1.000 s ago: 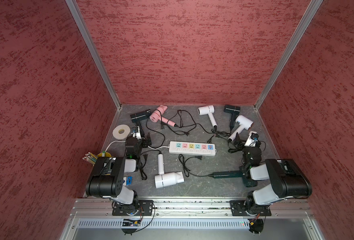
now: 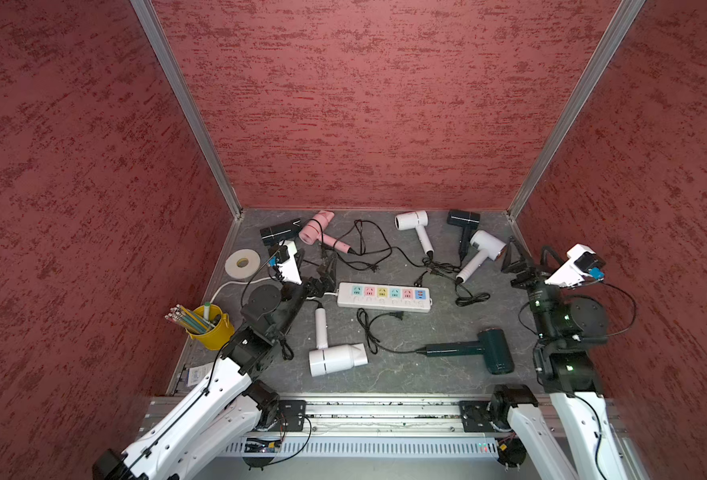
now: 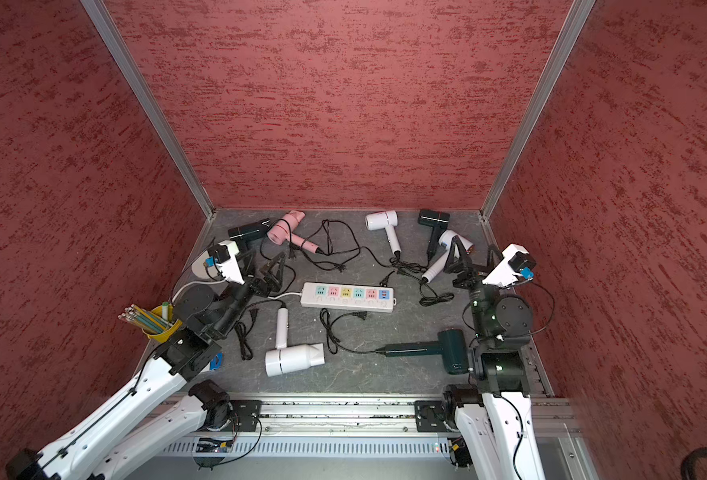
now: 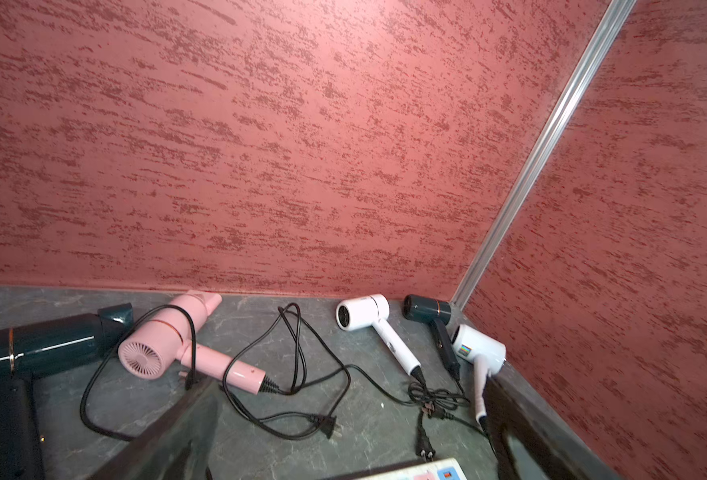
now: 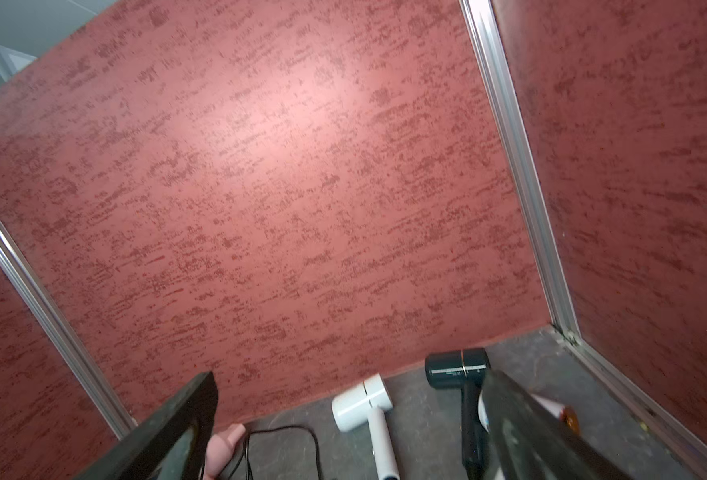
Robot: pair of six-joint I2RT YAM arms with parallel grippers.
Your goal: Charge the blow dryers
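A white power strip (image 2: 384, 309) with several coloured sockets lies mid-table, no plug in it. Blow dryers lie around it: pink (image 4: 160, 339), white (image 2: 411, 221), dark (image 2: 464, 218), another white one (image 2: 489, 244) at the back; a black one (image 2: 280, 233) back left; a front white one (image 2: 337, 359); a dark green one (image 2: 494, 352) front right. A black plug (image 4: 327, 422) rests behind the strip, and another plug (image 2: 398, 315) in front. My left gripper (image 2: 327, 272) hangs open and empty left of the strip. Open and empty too, my right gripper (image 2: 515, 260) is raised at the right.
A yellow bucket of pens (image 2: 213, 334) stands at the left edge beside a white tape roll (image 2: 242, 264). Loose black cables (image 2: 364, 226) tangle across the back. Red walls enclose the sides and back. Bare table shows in front of the strip.
Both arms have risen and reached forward. The left gripper has moved right, toward the strip's left end; the right gripper has shifted up and right. The dryers and strip have stayed put.
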